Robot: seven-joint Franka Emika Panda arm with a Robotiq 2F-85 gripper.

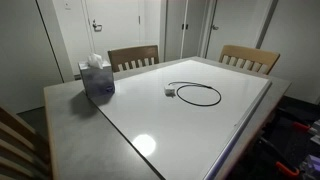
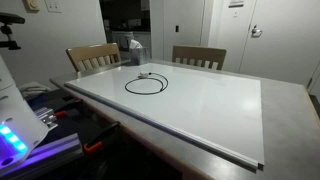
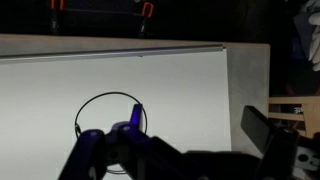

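My gripper is open, high above the table, with its dark fingers spread wide along the lower edge of the wrist view. Nothing shows held between them. Below it, a thin black cable lies in a loop on a large white board. In the first exterior view a small white block rests at the cable's end, and the loop spreads out to its right. A blue-violet patch appears inside the loop in the wrist view; what it is cannot be made out. Neither exterior view shows the gripper.
A tissue box stands on the grey table beside the board. Wooden chairs surround the table. Part of the white arm, glowing blue, shows at the second exterior view's left edge. Most of the board is bare.
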